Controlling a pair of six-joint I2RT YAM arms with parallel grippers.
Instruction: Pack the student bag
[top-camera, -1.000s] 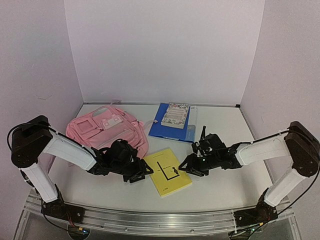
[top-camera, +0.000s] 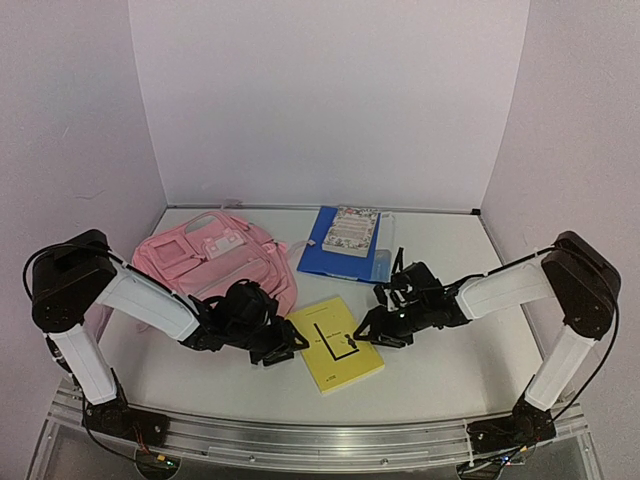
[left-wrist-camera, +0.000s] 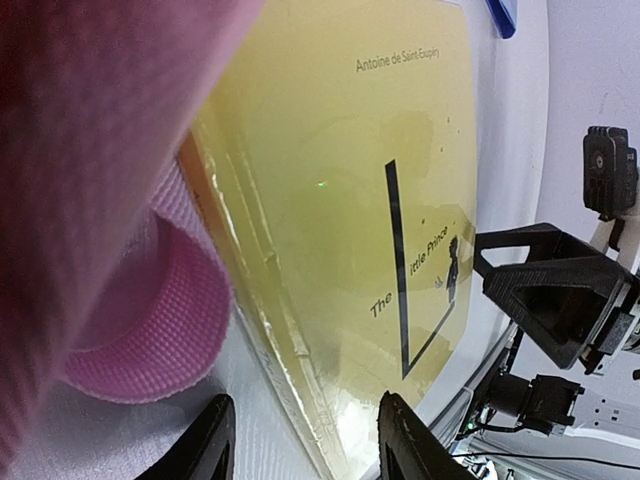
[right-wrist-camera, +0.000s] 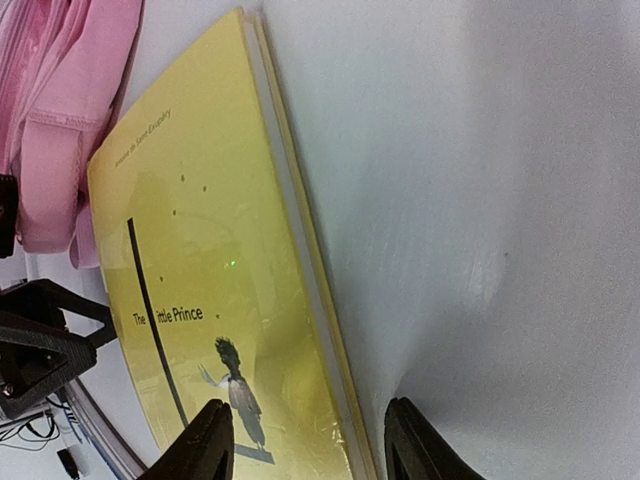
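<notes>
A yellow book, The Little Prince (top-camera: 337, 340), lies flat on the table between the two arms. At its left edge is my left gripper (top-camera: 297, 343), and in the left wrist view its fingers (left-wrist-camera: 212, 440) stand apart with the book's edge below and between them. Over the right edge is my right gripper (top-camera: 368, 333); the right wrist view shows its fingers (right-wrist-camera: 405, 435) spread on either side of that edge. I cannot tell whether any finger touches the book. The pink bag (top-camera: 215, 255) lies at the back left, its strap close to the book's left edge.
At the back middle a patterned book (top-camera: 351, 232) rests on a blue folder (top-camera: 325, 256), with a clear case (top-camera: 382, 262) under or beside them. The table's right side (top-camera: 480, 370) is bare. White walls enclose the sides and back.
The right arm has shifted a little leftward, bringing its gripper over the book's right edge. My left gripper has crept slightly toward the book, which has stayed in place.
</notes>
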